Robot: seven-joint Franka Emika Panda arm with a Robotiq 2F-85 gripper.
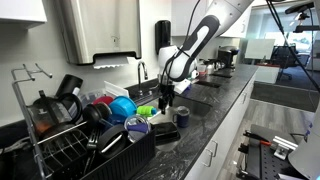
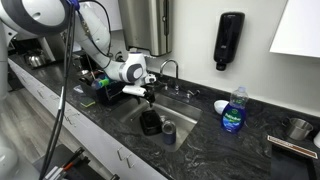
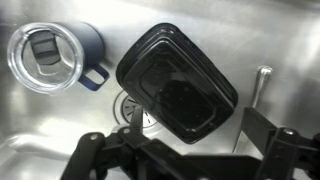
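Observation:
In the wrist view, a black rectangular container (image 3: 178, 84) lies at an angle on the steel sink floor, partly over the drain (image 3: 130, 106). My gripper is open above it, its fingers spread apart at the bottom of that view, nothing held between them. Left of the container stands a dark blue mug (image 3: 91, 42) with a clear lid; its handle points toward the container. A thin metal utensil (image 3: 252, 107) lies to the right. From the second exterior view, the container (image 2: 151, 122) and mug (image 2: 168, 133) appear below and in front of the white arm (image 2: 134, 72).
A rack of colourful dishes (image 1: 122, 106) fills the near left of the first exterior view. Behind the sink rises a faucet (image 2: 176, 75). A blue soap bottle (image 2: 235, 110) and white bowl (image 2: 221, 106) stand on the dark counter, which has open room to the right.

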